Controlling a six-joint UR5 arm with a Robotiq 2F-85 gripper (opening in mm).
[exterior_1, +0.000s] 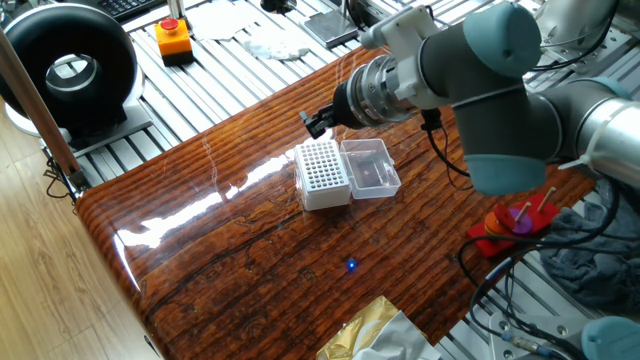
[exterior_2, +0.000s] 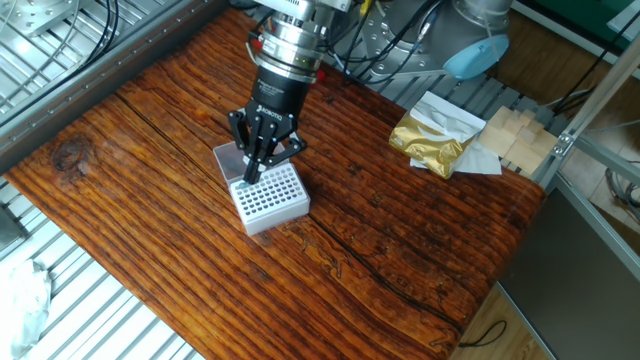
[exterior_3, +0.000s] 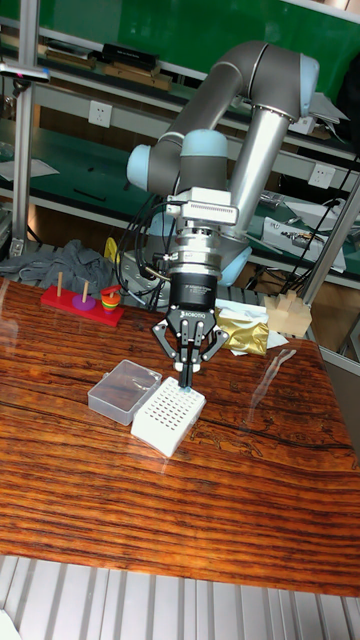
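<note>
A white rack with rows of round holes stands on the wooden table, its clear lid open beside it. My gripper points down over one end of the rack, its two fingers close together, as shut. Seen from the front, the fingertips are at the rack's far edge. A faint bluish patch shows just below them; whether it is held, or part of the rack, is too small to tell. Whether the tips touch the rack is also unclear.
A red toy base with pegs and rings stands at the table's robot-side edge. Gold foil packaging and wooden blocks lie near another edge. Bare wood surrounds much of the rack.
</note>
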